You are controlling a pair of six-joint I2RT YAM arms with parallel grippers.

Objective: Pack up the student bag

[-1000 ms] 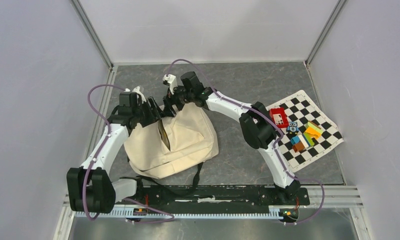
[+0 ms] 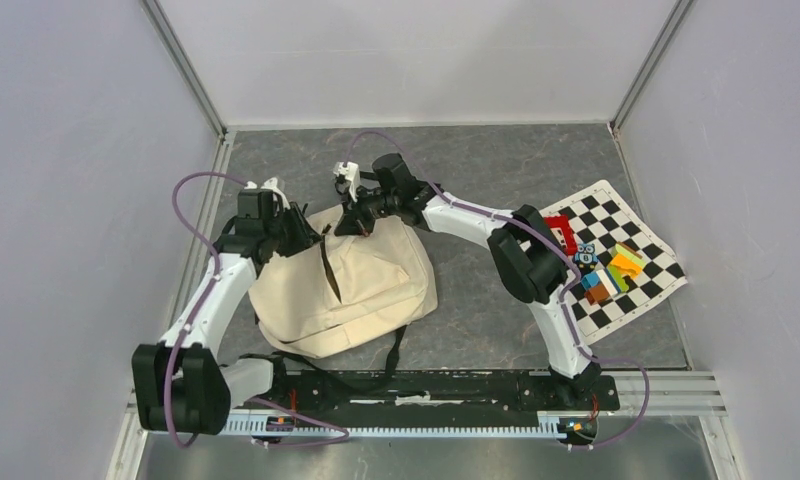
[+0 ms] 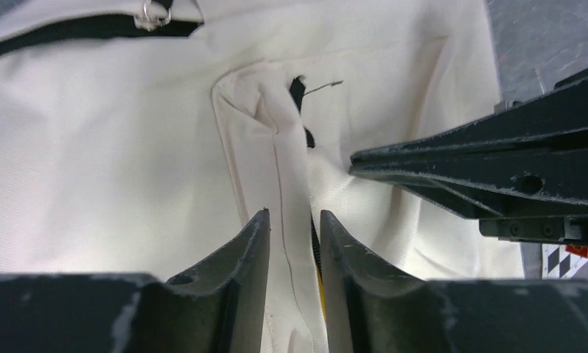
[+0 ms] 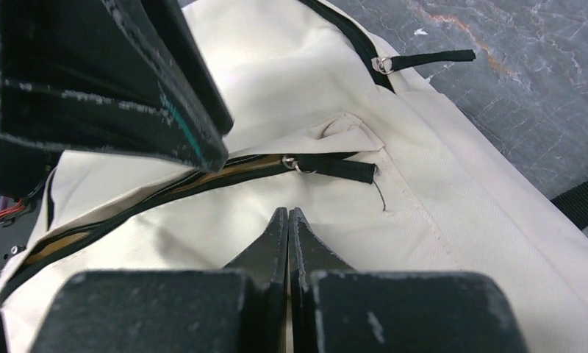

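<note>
The cream canvas bag (image 2: 346,300) lies on the grey floor, its middle zip a dark slit (image 2: 331,275) with a little yellow showing inside. In the left wrist view my left gripper is part open over a folded edge of the bag beside that zip; whether cloth is between its fingers is unclear. My right gripper is shut over the canvas, just below a zip pull (image 4: 335,165), with nothing seen between its fingers. Another zip pull (image 4: 431,57) lies higher on the bag.
A checkered board (image 2: 606,310) on the right carries a red case (image 2: 561,232), a blue-black figure (image 2: 584,256) and coloured blocks (image 2: 626,262). Floor between bag and board is clear, under the right arm. Black straps (image 2: 391,355) lie at the bag's near edge.
My right gripper has moved toward the front and slightly right from beside the left one, and now looks shut. Its fingers missed the zip pull at the bag's middle zip and closed on nothing. My left gripper has shifted only slightly. The zip slit looks narrower.
</note>
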